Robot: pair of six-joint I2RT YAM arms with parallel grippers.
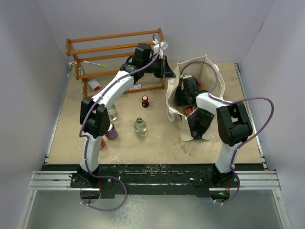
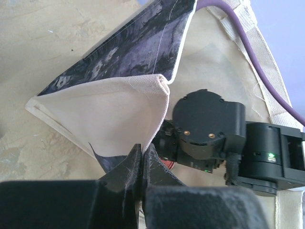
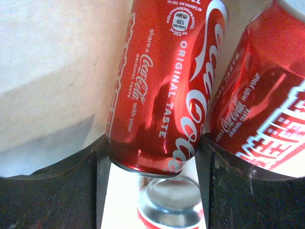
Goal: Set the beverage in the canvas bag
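Observation:
In the top view the canvas bag [image 1: 172, 95] stands open at the right, with my right gripper [image 1: 186, 95] down inside it. In the right wrist view that gripper is around the lower end of a red Coca-Cola can [image 3: 162, 71]; whether it grips firmly is unclear. A second can [image 3: 262, 86] lies alongside and another can [image 3: 169, 210] shows below. My left gripper [image 1: 167, 71] is shut at the bag's left rim; in the left wrist view its fingers meet at the folded canvas edge [image 2: 124, 109].
On the table's left stand a clear bottle [image 1: 140, 129], a small red-capped bottle [image 1: 145, 102], a purple bottle [image 1: 111, 133] and other items near the left arm. A wooden rack [image 1: 109, 36] is at the back.

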